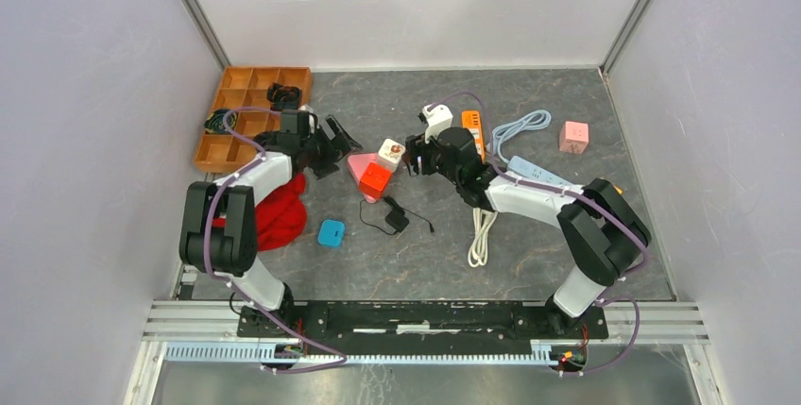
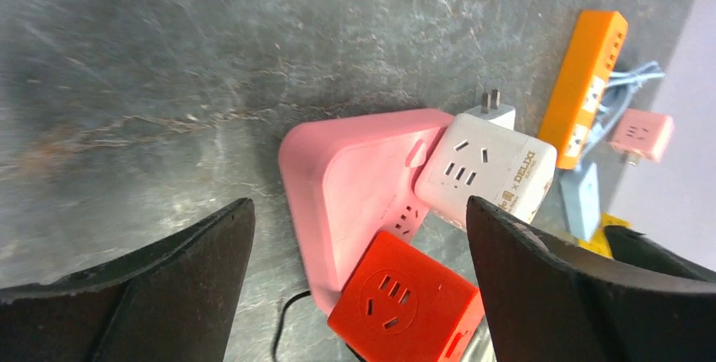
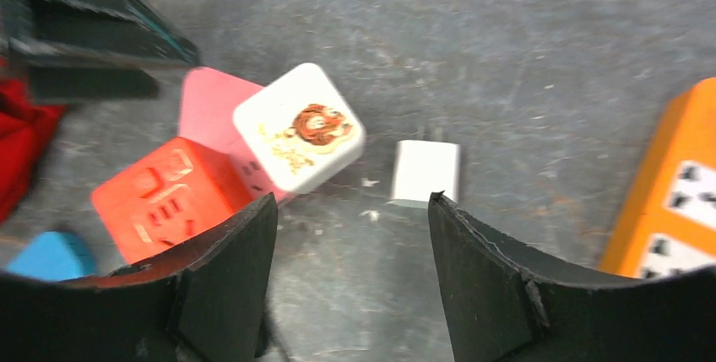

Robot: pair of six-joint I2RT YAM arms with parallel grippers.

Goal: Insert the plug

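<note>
A pink corner socket block (image 2: pixel 346 168) rests on the table, with a red cube socket (image 2: pixel 405 303) and a white DELIXI cube (image 2: pixel 485 168) on its arms. Behind the white cube is a small white plug, prongs visible in the left wrist view, under or beside my right gripper in the top view. My left gripper (image 1: pixel 338 146) is open, just left of the pink block, empty. My right gripper has its fingers apart, nothing between them, near the plug.
An orange power strip (image 3: pixel 650 185) lies right of the plug. A wooden organizer (image 1: pixel 213 150) and red cloth (image 1: pixel 283 221) are at left. A black adapter (image 1: pixel 397 219), blue piece (image 1: pixel 331 232) and coiled cables lie around.
</note>
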